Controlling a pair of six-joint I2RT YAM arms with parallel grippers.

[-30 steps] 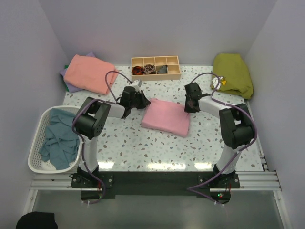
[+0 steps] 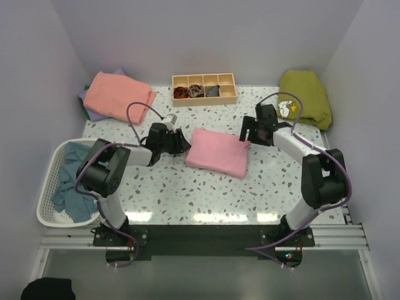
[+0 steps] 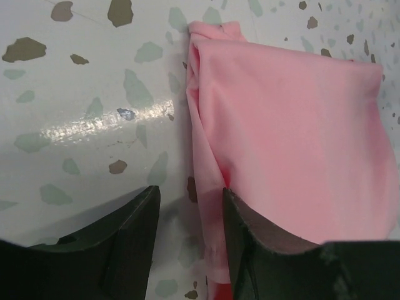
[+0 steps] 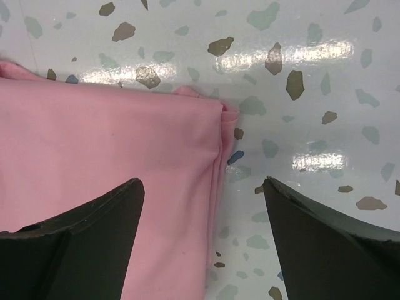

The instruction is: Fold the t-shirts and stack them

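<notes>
A pink t shirt (image 2: pixel 217 152) lies folded into a rough rectangle in the middle of the table. My left gripper (image 2: pixel 185 144) is at its left side; in the left wrist view its fingers (image 3: pixel 139 234) stand apart, one over the bare table and the other by the shirt's layered edge. Over the shirt's far right corner (image 4: pixel 215 119) is my right gripper, open, with nothing gripped between its fingers. At the back left, a salmon folded shirt (image 2: pixel 119 95) rests on purple and green cloth.
A white basket (image 2: pixel 45 206) with blue-grey cloth (image 2: pixel 76 181) stands at the left. The wooden divided box (image 2: pixel 230 98) sits at the back, holding small items. An olive folded cloth (image 2: pixel 306 94) lies back right. Table in front of the pink shirt is clear.
Both grippers have come away from the pink shirt's far corners. The left one moved left and toward the front edge, the right one slightly right. The shirt stayed almost in place.
</notes>
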